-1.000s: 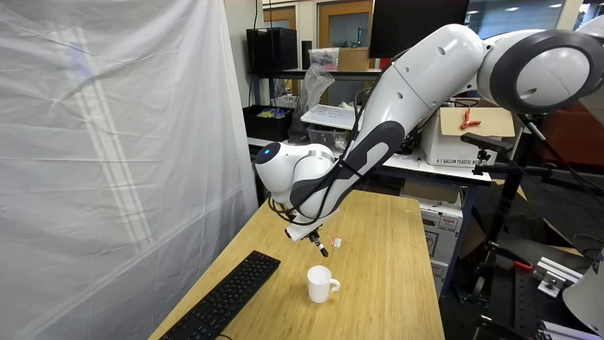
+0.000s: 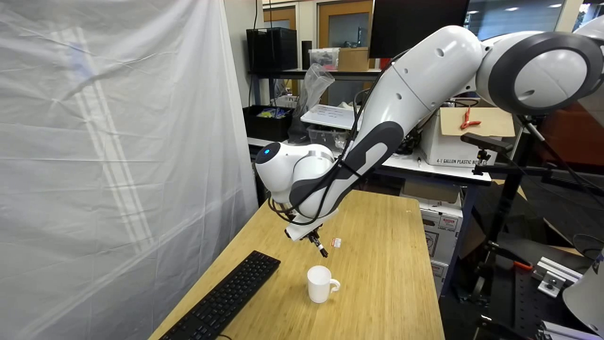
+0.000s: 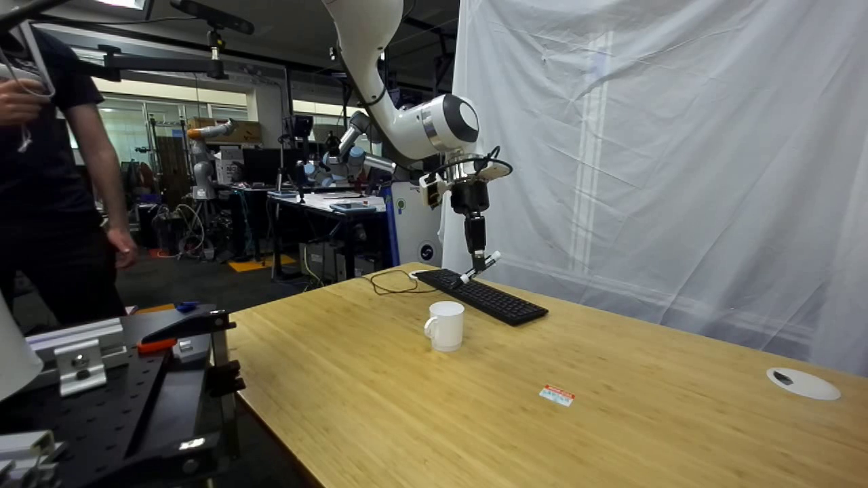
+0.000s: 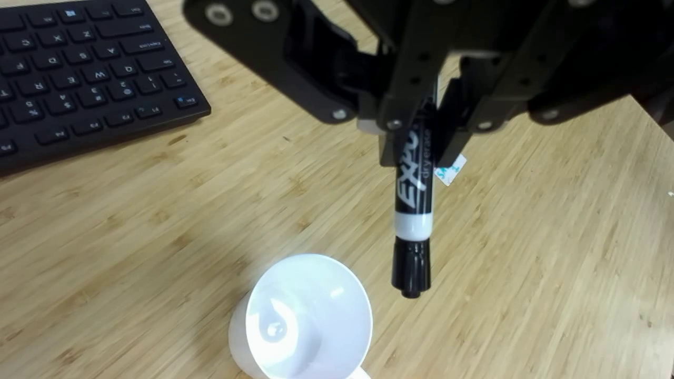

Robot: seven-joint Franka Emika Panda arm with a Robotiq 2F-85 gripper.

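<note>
A black and white Expo dry-erase marker (image 4: 414, 226) is clamped between the fingers of my gripper, its black capped end jutting out toward the bottom of the wrist view. In exterior view 2 the gripper (image 3: 478, 264) is in the air, shut on the marker (image 3: 492, 259), which lies tilted across the fingertips. An empty white mug (image 4: 309, 319) stands upright on the table, lower left of the marker's cap in the wrist view. The mug (image 2: 320, 284) has its handle toward the right in exterior view 1. Marker and mug are apart.
A black keyboard (image 2: 229, 294) lies along the table's curtain side, close to the mug. A small red and white label (image 3: 557, 395) is flat on the wooden table (image 3: 651, 431), otherwise largely clear. A person (image 3: 61, 187) stands left of the table in exterior view 2.
</note>
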